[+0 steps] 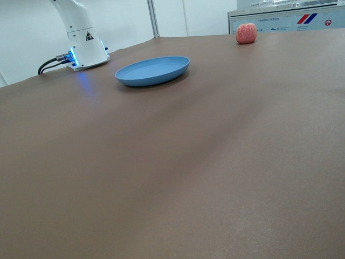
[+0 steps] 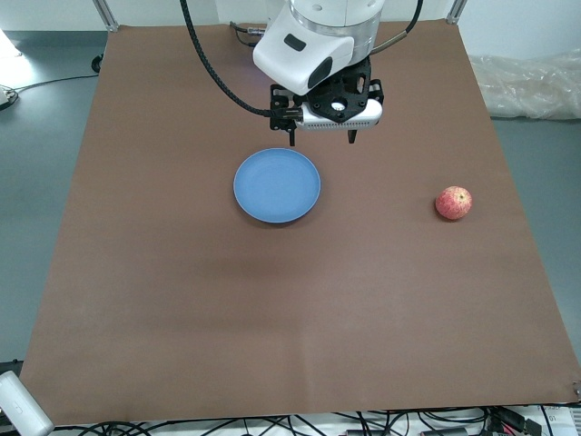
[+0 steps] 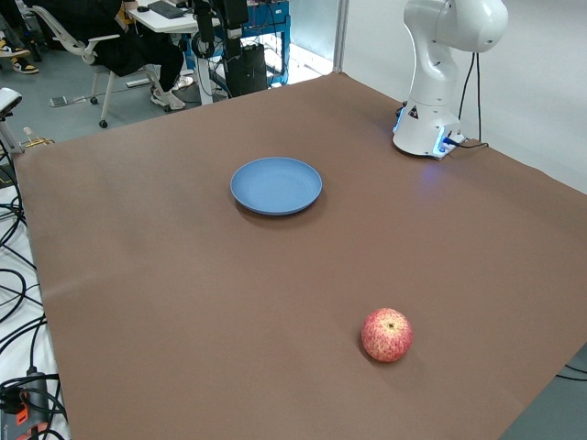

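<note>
My gripper (image 2: 322, 138) hangs in the camera left view above the far part of the table, behind the plate, with two dark fingers pointing down and spread apart, nothing seen between them. A blue plate (image 2: 277, 185) (image 1: 152, 70) (image 3: 275, 186) lies on the brown table (image 2: 300, 300). A red apple (image 2: 453, 203) (image 1: 246, 33) (image 3: 386, 335) rests on the table apart from the plate, to its right in the camera left view. The gripper is out of frame in the other two views.
The arm's base (image 3: 426, 128) stands at the table's far edge by a white wall. Cables (image 2: 290, 427) run outside the near edge. The rest of the tabletop is clear. A chair and desk are off the table in the camera right view.
</note>
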